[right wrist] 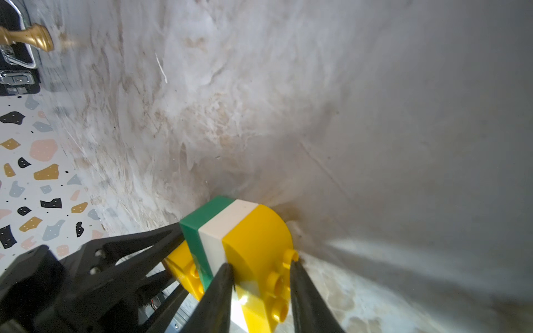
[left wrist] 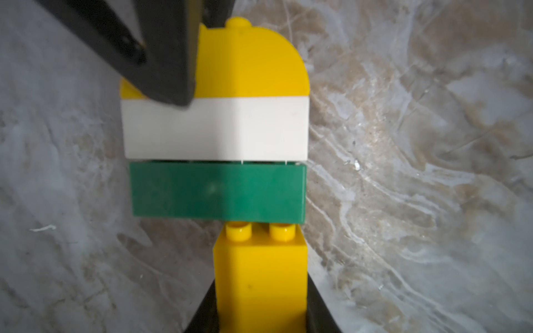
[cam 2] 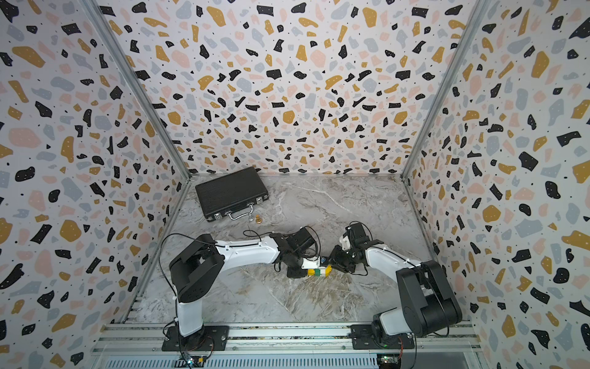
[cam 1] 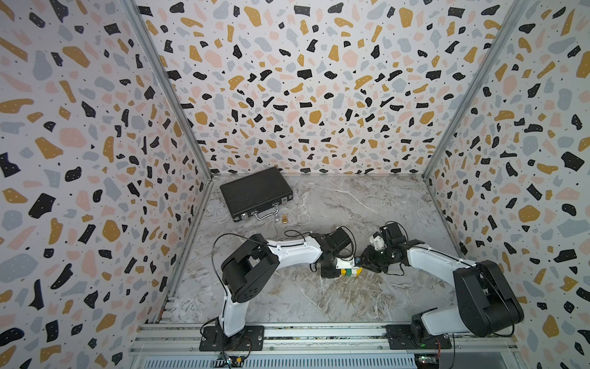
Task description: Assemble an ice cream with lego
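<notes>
A lego stack with a rounded yellow top point(left wrist: 255, 66), a white layer point(left wrist: 216, 127) and a green layer point(left wrist: 216, 191) is between the grippers at front centre. My left gripper point(cam 1: 338, 270) is shut on a yellow brick point(left wrist: 261, 277), whose studs lie at the green layer's edge; I cannot tell whether they are joined. My right gripper is shut on the rounded yellow end of the stack, from the other side.
A black briefcase point(cam 1: 253, 190) lies at the back left, with a small gold object point(cam 1: 284, 219) before it. The back middle and back right of the table are clear.
</notes>
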